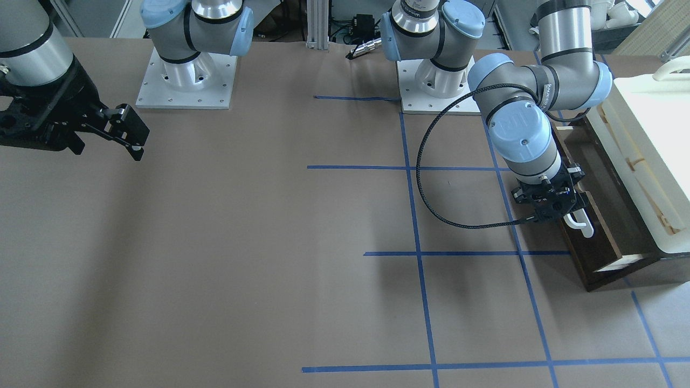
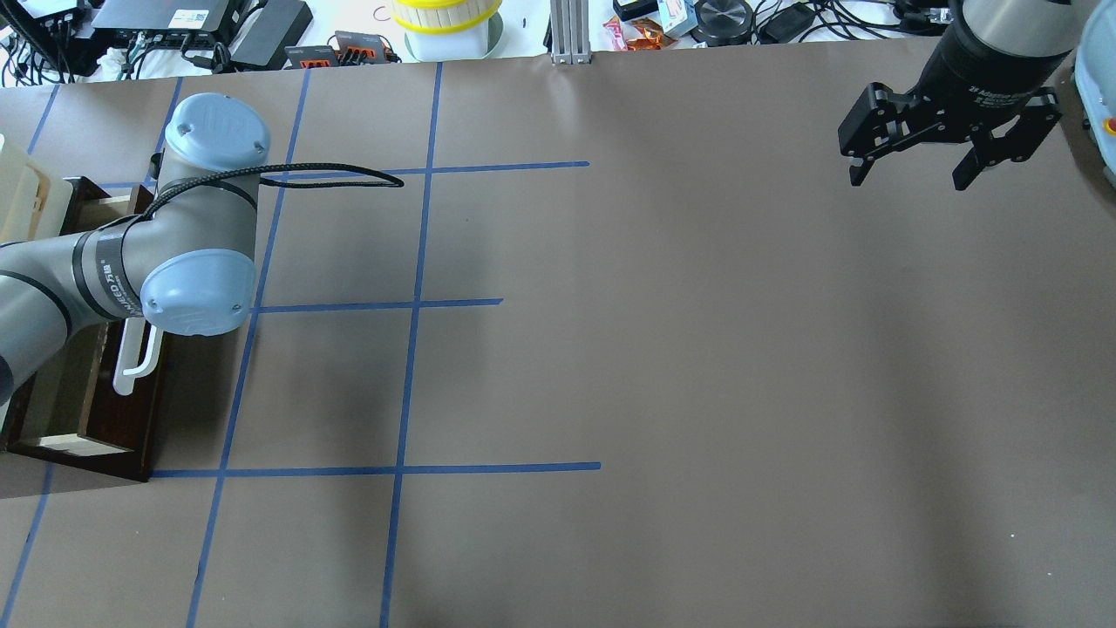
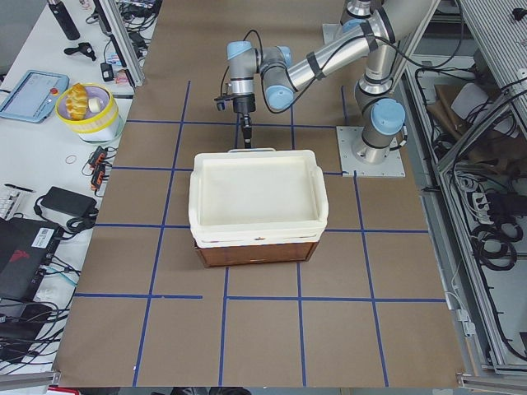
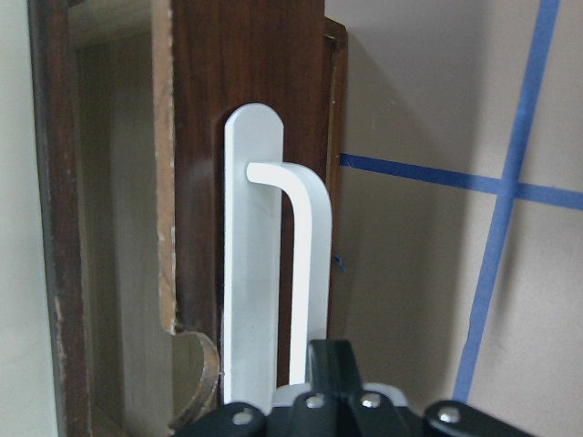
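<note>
A dark wooden drawer (image 1: 596,239) with a white lever handle (image 1: 577,222) projects a little from a cabinet with a cream lid (image 3: 258,197). In the left wrist view the handle (image 4: 252,246) stands upright on the drawer front (image 4: 187,82). My gripper (image 1: 550,197) is low at the drawer front, beside the handle; its black body crosses the lower part of the handle in the left wrist view. Whether its fingers are open or shut I cannot tell; they are largely hidden.
A second black gripper (image 2: 947,146) hangs on the opposite side of the table. The taped table between is clear. A yellow-and-white tub (image 3: 89,111) stands on a side table.
</note>
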